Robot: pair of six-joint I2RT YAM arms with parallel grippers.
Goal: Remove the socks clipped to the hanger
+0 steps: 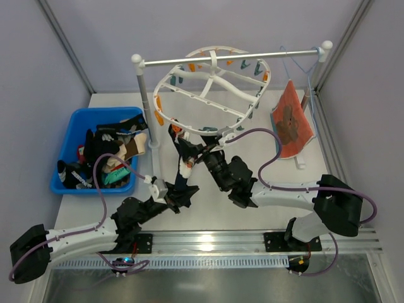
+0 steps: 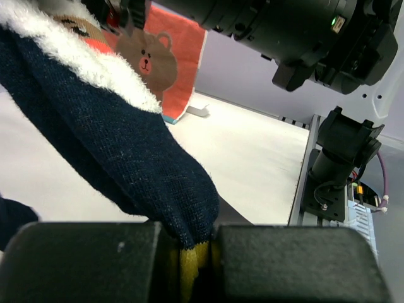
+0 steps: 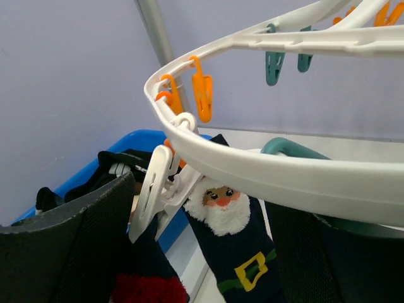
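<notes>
The round white hanger [image 1: 183, 95] hangs from a rail, tilted. Below its near-left rim a dark navy sock [image 2: 126, 145] with white fluffy trim stretches down; its yellow end runs between the fingers of my left gripper [image 1: 181, 197], which is shut on it. My right gripper is open just under the rim, a white clip [image 3: 154, 189] between its fingers. Beneath that clip, navy fabric with a red band [image 3: 151, 281] shows, and a Santa-face sock [image 3: 230, 246] hangs beside it. Whether the clip still pinches fabric, I cannot tell.
A blue bin [image 1: 76, 136] full of socks and cloths stands on the left. Orange clips [image 3: 202, 95] and green clips [image 3: 274, 60] dot the hanger. An orange bear-print cloth [image 1: 292, 123] hangs at right. The white table is clear at front centre.
</notes>
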